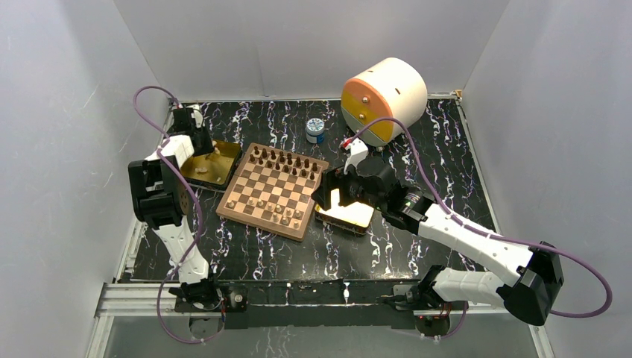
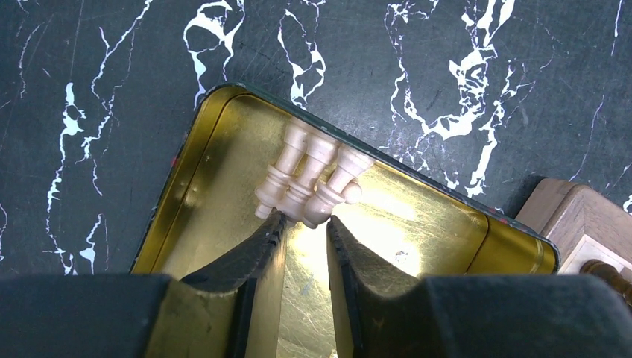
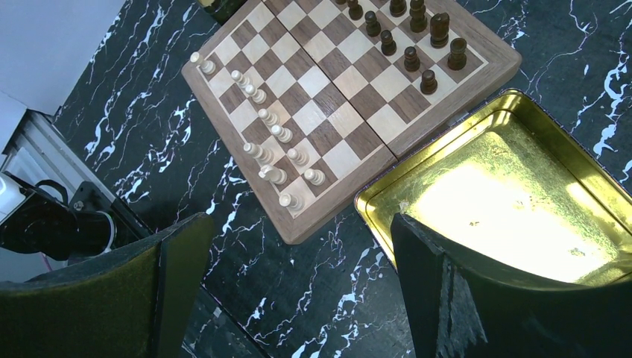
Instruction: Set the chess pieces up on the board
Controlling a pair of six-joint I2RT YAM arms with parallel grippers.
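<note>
Several white pieces (image 2: 302,171) lie along the rim of the gold tray (image 1: 201,177). My left gripper is open over that tray, its fingertips at the near ends of these pieces. The wooden chessboard (image 1: 231,215) holds dark pieces (image 3: 438,30) along the back and white pieces (image 3: 280,133) along the front. My right gripper is open above the front right of the board area, nothing visible between its fingers.
A second gold tray (image 3: 522,171), empty of pieces, sits right of the board. A blue tub (image 1: 314,134) and a cream barrel with coloured front (image 1: 402,89) stand at the back. Bare marbled table lies at front and right.
</note>
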